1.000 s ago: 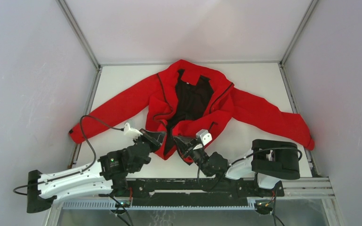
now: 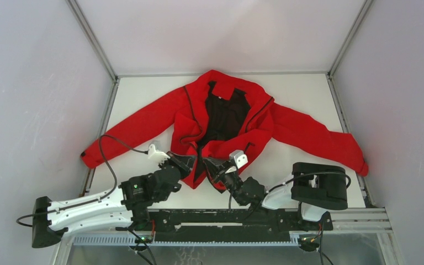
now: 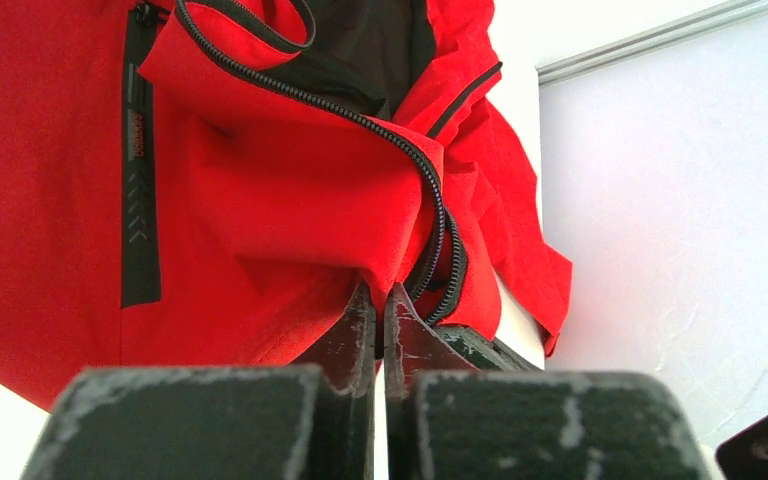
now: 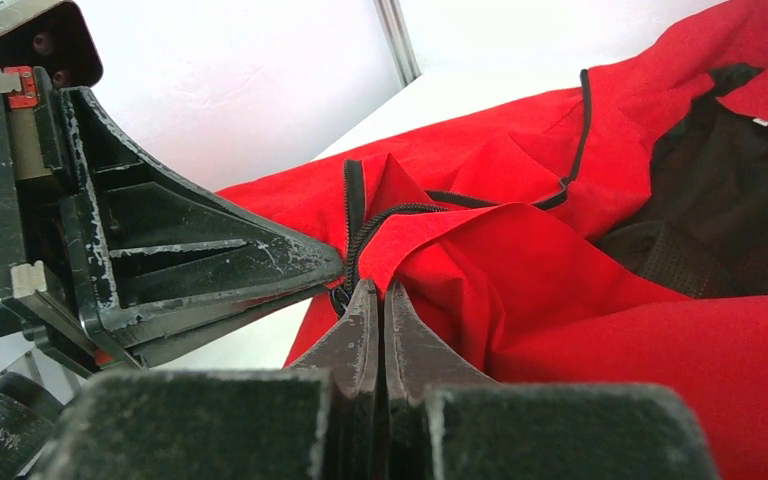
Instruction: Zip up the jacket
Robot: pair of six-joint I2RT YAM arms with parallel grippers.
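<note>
The red jacket (image 2: 221, 144) lies open on the white table, its black lining (image 2: 223, 118) showing between the front panels. My left gripper (image 2: 192, 161) is at the lower hem of the left panel; in its wrist view, red cloth gathers into its shut fingers. Close by on the right, my right gripper (image 2: 205, 160) is shut on a fold of the other panel's lower front. Both rows of zipper teeth (image 3: 441, 225) come together beside the left fingertips. In the right wrist view, the black zipper edge (image 4: 358, 235) runs down between the two grippers; the slider cannot be made out.
Two red sleeves (image 2: 320, 138) spread out to either side. White walls (image 2: 408, 110) enclose the table at the sides and back. The tips of both arms are almost touching, with little room between them.
The left gripper has shifted slightly to the right, towards the right gripper, and the cloth at its tips has moved a little with it. The right arm has barely moved.
</note>
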